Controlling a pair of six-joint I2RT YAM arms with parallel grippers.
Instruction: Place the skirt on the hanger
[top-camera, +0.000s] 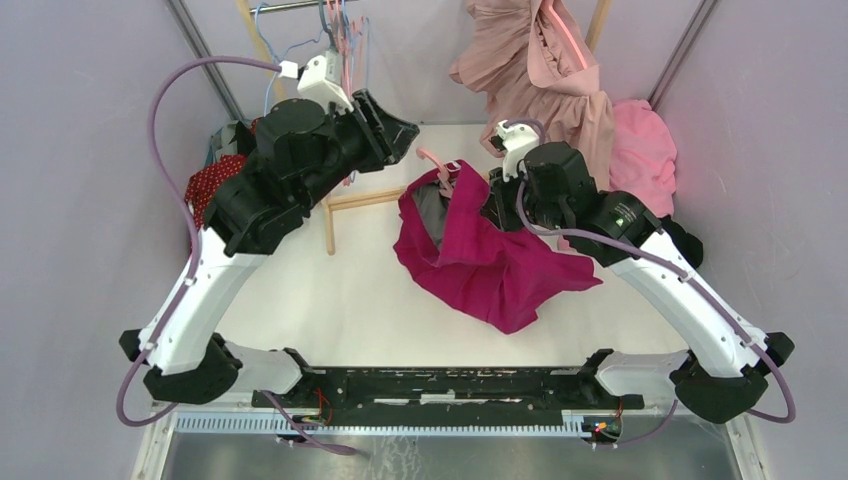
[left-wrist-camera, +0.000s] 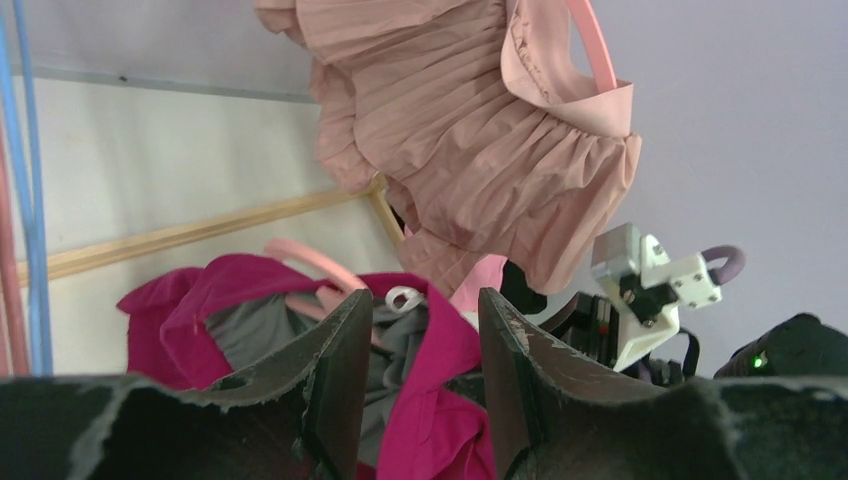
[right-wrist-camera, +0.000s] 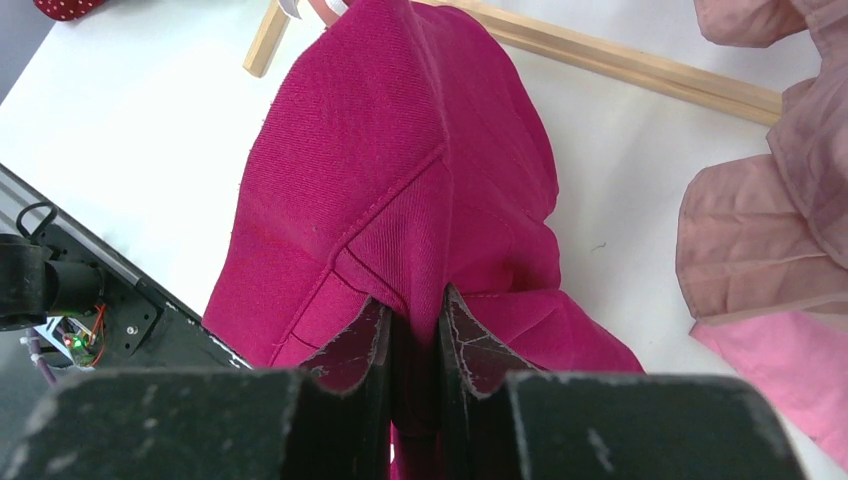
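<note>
The magenta skirt (top-camera: 505, 275) with its grey lining (left-wrist-camera: 270, 330) hangs bunched in the middle of the top view. A pink hanger (top-camera: 437, 170) pokes its hook up out of the skirt's opening; the rest of it is mostly hidden inside. My right gripper is closed on the skirt, with folded magenta cloth pinched between its fingers. Up and to the left of the hook, my left gripper stands open, its fingers apart. Skirt and hanger show beyond that gap, with nothing held.
A wooden rack bar (top-camera: 370, 199) runs behind the skirt. Pink and blue hangers (top-camera: 345, 45) hang from a rail at the back left. A pleated pink garment (top-camera: 545, 110) hangs at the back right. The white floor (top-camera: 350, 290) is clear in front.
</note>
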